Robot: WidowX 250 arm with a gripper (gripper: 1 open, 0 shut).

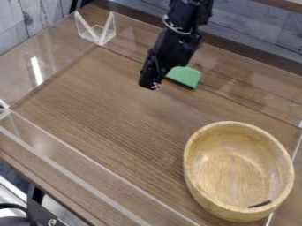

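My black gripper [153, 80] hangs over the upper middle of the wooden table, pointing down and toward the near left, shut, with nothing visible between its fingers. Just right of it, partly behind the arm, lies a green block [184, 77] on the table.
A large tan bowl [238, 144] takes up the near right of the table. Clear plastic brackets stand at the back left corner [97, 26] and left edge. The left and middle of the tabletop are clear.
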